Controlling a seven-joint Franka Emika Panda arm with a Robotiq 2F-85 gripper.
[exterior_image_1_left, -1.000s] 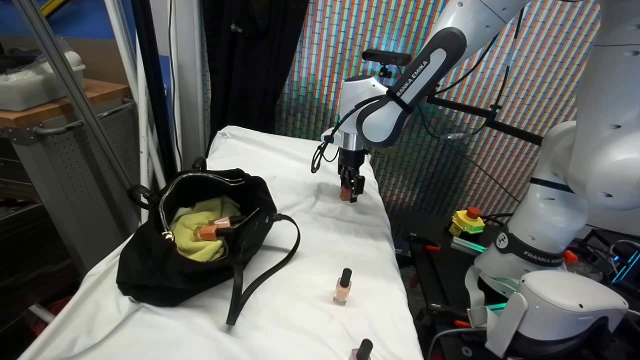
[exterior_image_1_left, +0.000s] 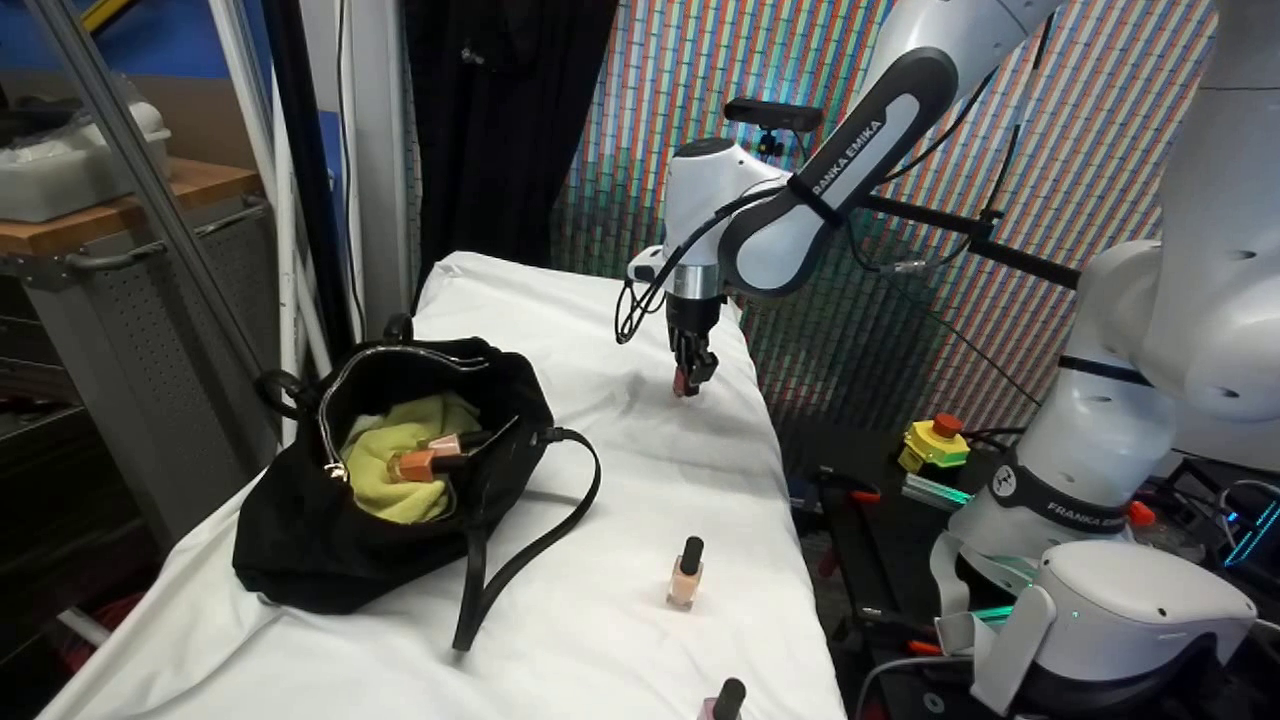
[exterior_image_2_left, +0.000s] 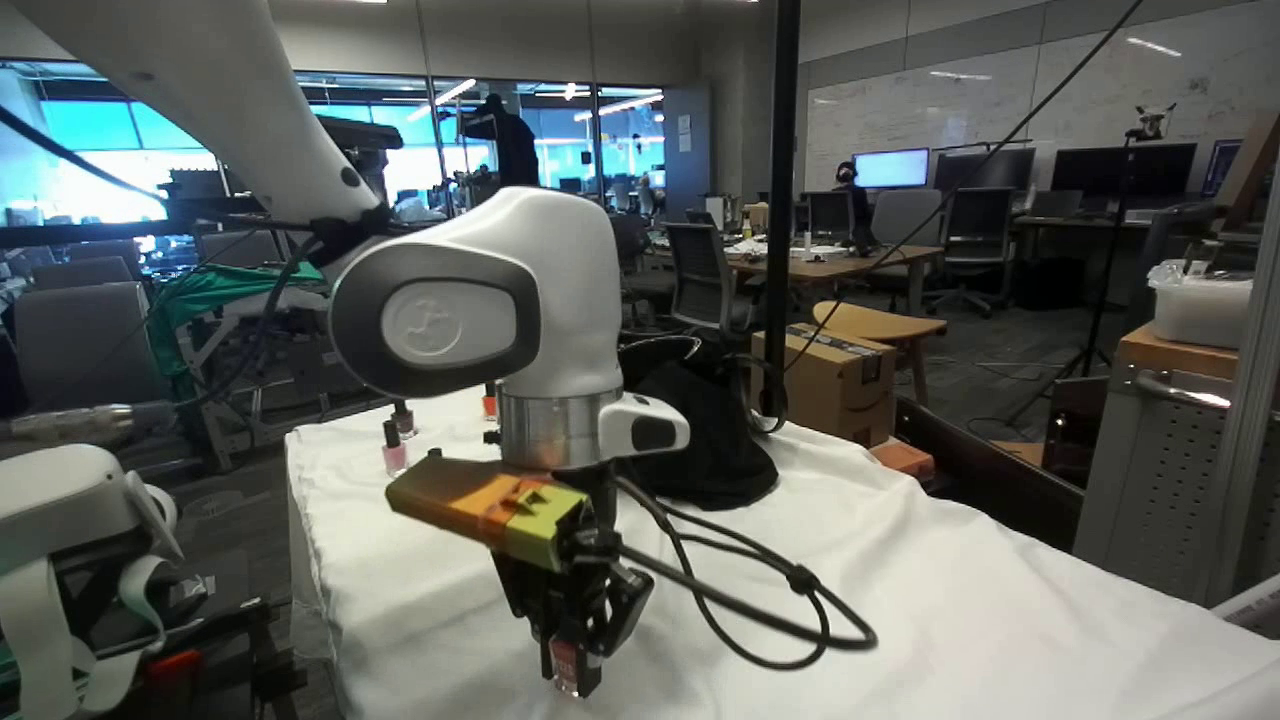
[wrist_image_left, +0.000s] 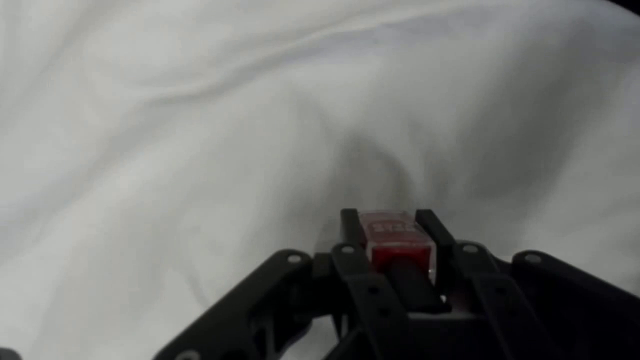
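Between the fingers of my gripper is a small red nail polish bottle (wrist_image_left: 400, 246), its dark cap pointing back toward the palm. The fingers are shut on its two sides. In exterior view 1 the gripper (exterior_image_1_left: 692, 374) hangs over the far right part of the white cloth, with the red bottle (exterior_image_1_left: 681, 382) partly hidden by a finger. Exterior view 2 shows the bottle's (exterior_image_2_left: 569, 674) lower end poking out below the fingertips. A black bag (exterior_image_1_left: 324, 558) lies open on the left, a yellow-green cloth (exterior_image_1_left: 390, 450) and two nail polish bottles inside, one of them orange (exterior_image_1_left: 414, 466).
A peach nail polish bottle (exterior_image_1_left: 685, 578) stands upright near the cloth's right edge, and a pinkish one (exterior_image_1_left: 723, 702) is cut off at the bottom. The bag's strap (exterior_image_1_left: 528, 552) loops onto the white cloth (exterior_image_1_left: 600, 480). Bare cloth separates bag and gripper.
The gripper has shifted slightly left and up in exterior view 1, and the red bottle has moved with it. The bag and the standing bottles are where they were.
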